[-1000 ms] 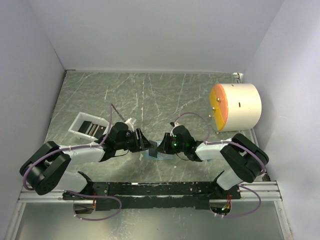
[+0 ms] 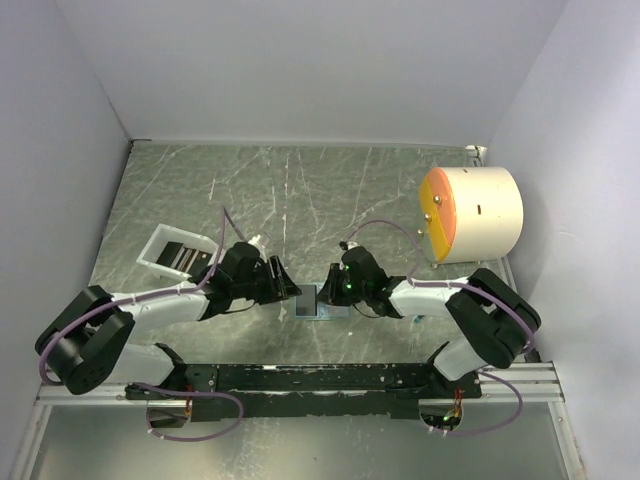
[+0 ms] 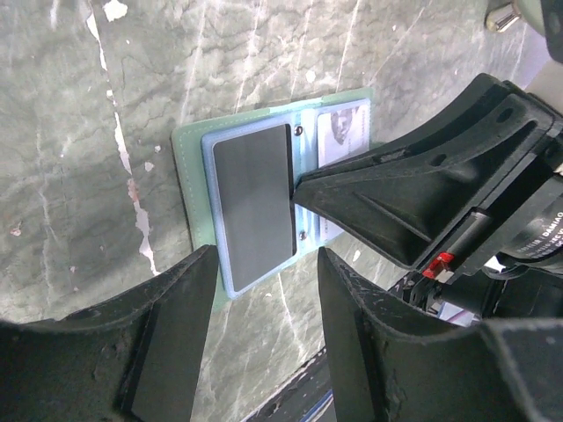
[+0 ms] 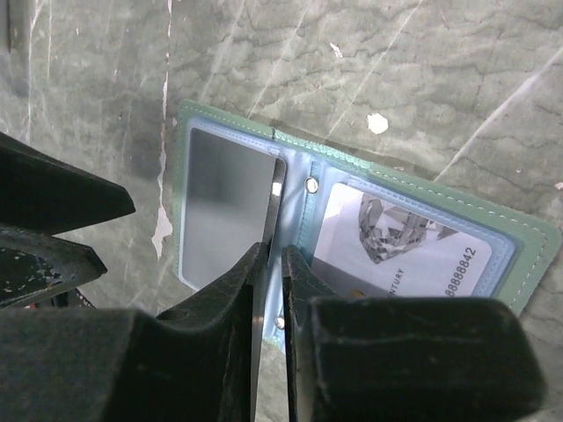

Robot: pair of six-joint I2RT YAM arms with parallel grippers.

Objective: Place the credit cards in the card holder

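The green-edged card holder [image 3: 187, 154] lies open near the table's front middle, with a dark card [image 4: 221, 198] in its left pocket and a silver card [image 4: 395, 246] printed with a diamond in the right one. My right gripper is low over the holder's middle at the dark card's inner edge, its fingers slightly apart; whether anything is between them is unclear. My left gripper stands open at the holder's left side, nothing visible between its fingers.
A white tray [image 2: 157, 236] with several dark cards sits at the left. A cream cylindrical container [image 2: 485, 213] with a yellow-orange front stands at the right. The back middle of the table is clear.
The left gripper has shifted slightly left from the holder. The dark card appears lower and flatter in the holder. The right gripper has moved only slightly.
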